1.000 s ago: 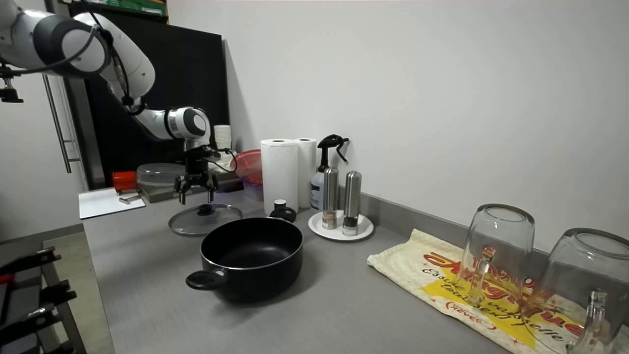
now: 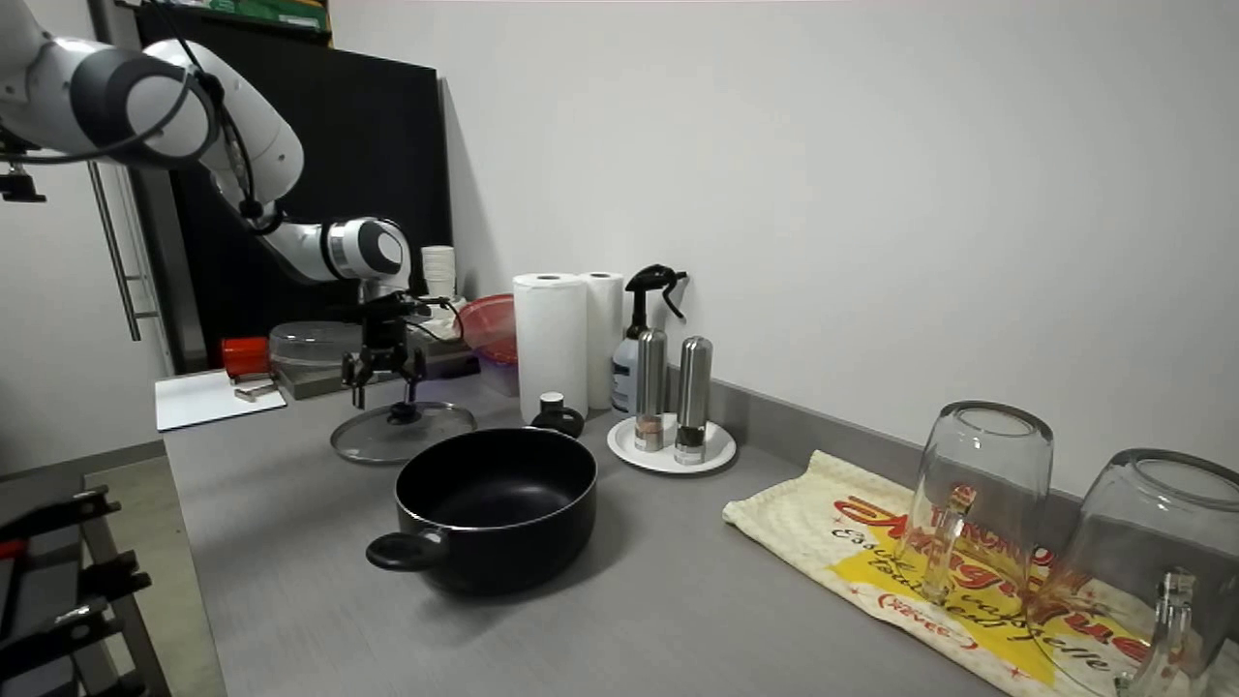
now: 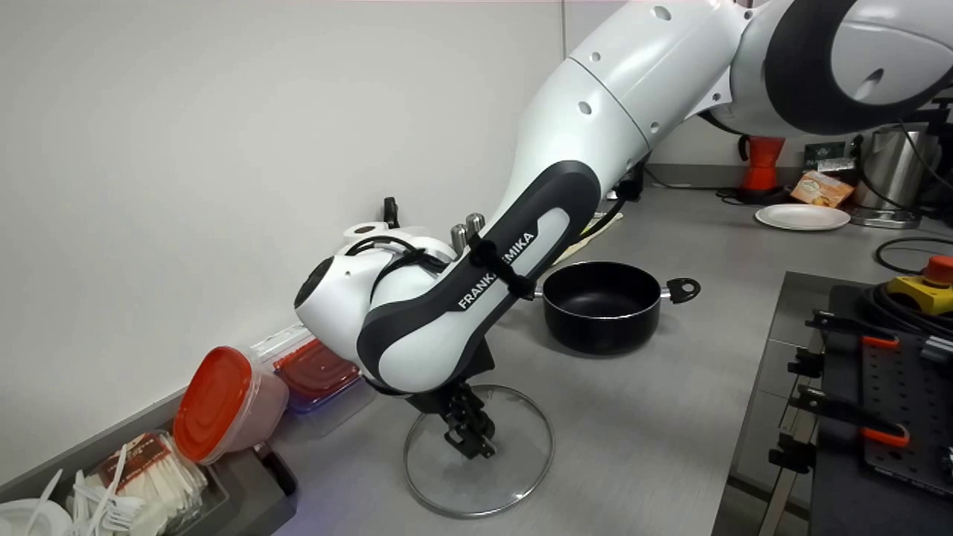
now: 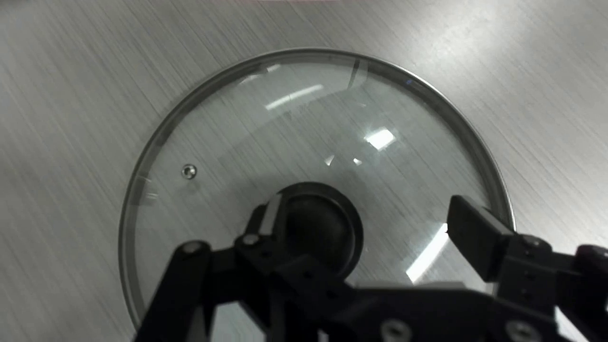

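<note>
A round glass lid (image 4: 239, 114) with a metal rim and a black knob (image 4: 322, 228) lies flat on the grey counter. Just over it, my gripper points down with its fingers apart. In the wrist view the left finger is close beside the knob, partly covering it; whether they touch I cannot tell. The right finger (image 4: 476, 236) is well away from the knob, over the lid's right side. Exterior view 1 has the gripper (image 2: 384, 399) low above the lid (image 2: 366, 438). An uncovered black pot (image 2: 497, 546) stands nearby, empty as far as shows.
Paper towel rolls (image 2: 549, 337), a spray bottle (image 2: 624, 372) and two grinders on a white plate (image 2: 627, 451) line the wall. Plastic containers (image 3: 219, 406) sit behind the lid. Glass jugs (image 2: 976, 500) rest on a towel. The counter's front is clear.
Compared with a second ago, my gripper has come down slightly toward the lid, and its fingers look a little closer together. The pot has not moved.
</note>
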